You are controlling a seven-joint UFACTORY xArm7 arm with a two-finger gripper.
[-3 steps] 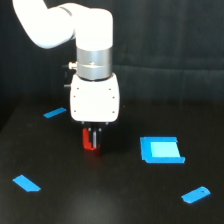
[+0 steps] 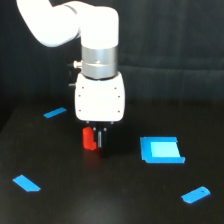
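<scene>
A small red block (image 2: 89, 138) sits left of the middle of the dark table. My white gripper (image 2: 98, 138) points down right at it, its dark fingers overlapping the block's right side in the camera view. The fingers look close together, but whether any of the block is between them is too small to make out. A blue-bordered square with a pale centre (image 2: 162, 150) lies flat to the right, apart from the block and the gripper.
Blue tape strips mark the table at the left front (image 2: 26, 184), the left back (image 2: 55, 112) and the right front (image 2: 196, 195). The dark table is otherwise clear. The backdrop is a dark curtain.
The arm and gripper have shifted slightly to the right. The red block appears in about the same place, with more of it now showing left of the fingers.
</scene>
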